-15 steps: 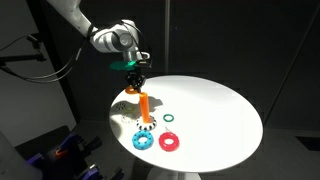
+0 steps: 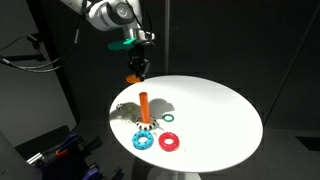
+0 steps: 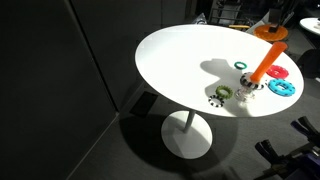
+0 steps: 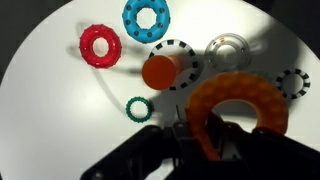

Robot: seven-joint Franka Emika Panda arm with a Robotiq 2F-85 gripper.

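An orange ring point(image 4: 237, 97) sits in the grip of my gripper, whose dark fingers are shut on its near side. In exterior view 1 the gripper point(image 2: 138, 72) and the ring point(image 2: 133, 79) hang above the table's left edge, clear of everything below. An upright orange post point(image 2: 144, 107) stands on the table on a black-and-white ringed base point(image 2: 147, 126), to the right of the held ring and lower. From the wrist view, the post's top point(image 4: 159, 72) lies left of the ring, apart from it.
On the white round table point(image 2: 210, 105) lie a blue ring point(image 4: 146, 18), a red ring point(image 4: 100, 46), a small green ring point(image 4: 139, 109), a clear ring point(image 4: 228, 52) and a black-and-white ring point(image 4: 292, 83). The table's right half is bare.
My gripper has risen with the orange ring, from near the height of the post's top to well above it. The rings and post on the table have not moved.
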